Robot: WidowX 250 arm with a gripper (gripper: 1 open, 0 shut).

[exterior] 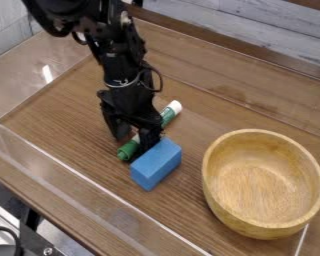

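Note:
A black robot arm reaches down from the upper left, with its gripper (133, 125) low over a green and white tube (170, 112) that lies diagonally on the wooden table (63, 135). The gripper stands open; its fingers partly cover the tube, and whether they touch it cannot be told. A blue block (156, 163) lies just to the lower right of the tube.
A large tan bowl (262, 183) fills the right front. The table is mostly clear to the left and behind, up to a pale back edge. Black cables and a white object sit at the lower left corner.

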